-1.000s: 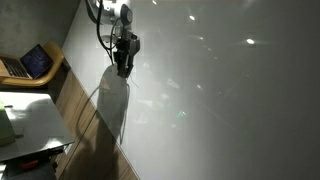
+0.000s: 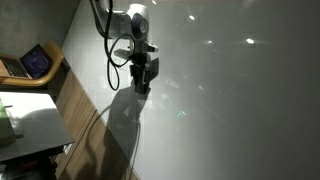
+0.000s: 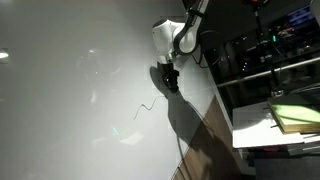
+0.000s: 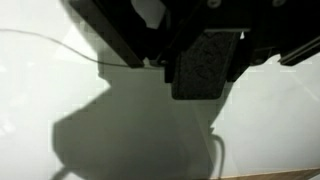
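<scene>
My gripper (image 2: 141,84) is at the large white board (image 2: 220,100), near the board's edge on the arm side. It is shut on a dark, flat-ended block (image 4: 201,68), which fills the space between its fingers in the wrist view. From the other side, the gripper (image 3: 173,86) appears close against the board; whether the block touches it I cannot tell. A thin dark line (image 4: 50,39) curves across the board towards the block. Beside the gripper, a short wavy line (image 3: 149,105) and a faint green mark (image 3: 115,131) show on the board.
A white table (image 2: 38,122) stands off the board's edge, and a laptop (image 2: 37,62) lies on a chair behind it. Wooden floor (image 2: 76,105) runs along that edge. Away from the arm, the board is wide and clear.
The arm has moved right and slightly down along the board in exterior view 1. Its shadow has shifted along. The grip appears unchanged.
</scene>
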